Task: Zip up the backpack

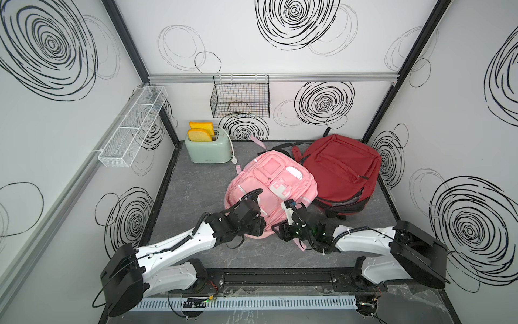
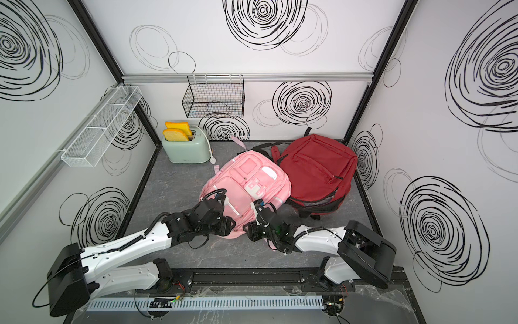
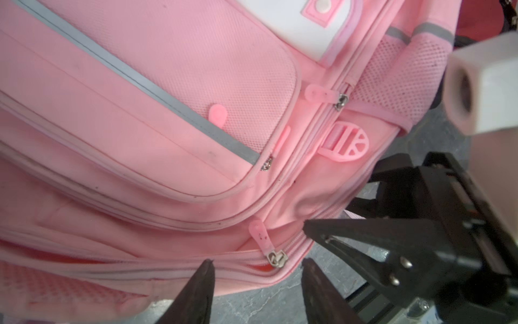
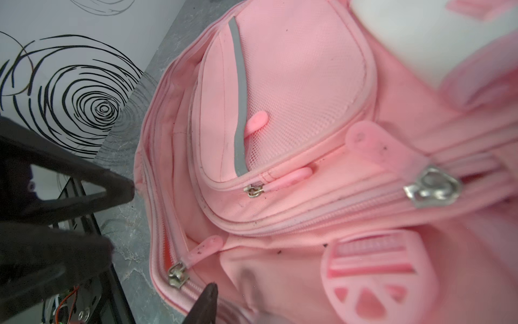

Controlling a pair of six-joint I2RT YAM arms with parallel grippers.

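Note:
The pink backpack (image 1: 272, 181) lies front side up mid-table. In the left wrist view its lower zipper pull (image 3: 261, 237) and metal slider (image 3: 278, 259) sit on the outer zipper near the front edge. My left gripper is open just short of that slider, its fingers apart and empty. My right gripper (image 2: 249, 229) is at the bag's front right edge; in the right wrist view the outer slider (image 4: 178, 273) lies by a fingertip, and its fingers are part open with the bag's edge between them.
A red backpack (image 1: 340, 167) lies at the right against the pink one. A mint toaster (image 1: 209, 150) with bread stands at the back left. Free tabletop (image 1: 188, 199) is on the left. Wire baskets hang on the walls above.

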